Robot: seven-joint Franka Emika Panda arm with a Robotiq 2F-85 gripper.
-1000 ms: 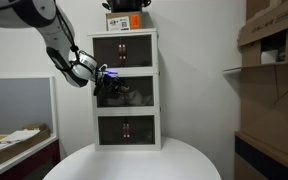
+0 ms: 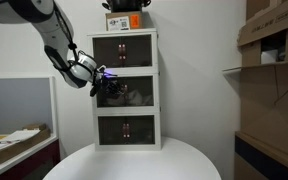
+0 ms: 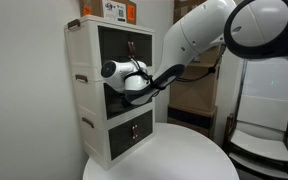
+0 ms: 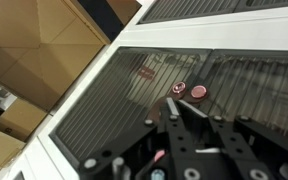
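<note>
A tall white cabinet (image 2: 156, 110) has three stacked compartments with dark ribbed doors. My gripper (image 2: 114, 88) is at the front of the middle compartment, seen from the side in the second exterior view. In the wrist view the gripper reaches to where the two doors meet, close to a brown-red door handle (image 4: 156, 109). Two round red knobs (image 4: 198, 91) show just beyond the fingertips. The fingers look shut on the handle, though the gripper body hides most of the contact. The upper door (image 2: 110, 50) and lower door (image 2: 110, 129) look closed.
A cardboard box (image 2: 124, 21) with a dark object (image 2: 126, 5) sits on top of the cabinet. The round white table (image 2: 134, 166) in front is bare. Cardboard boxes (image 2: 269, 100) stand at the right; a side desk with a box (image 2: 14, 148) is on the left.
The gripper has shifted very slightly at the middle doors over the last second. The cabinet and the rest of the scene look the same.
</note>
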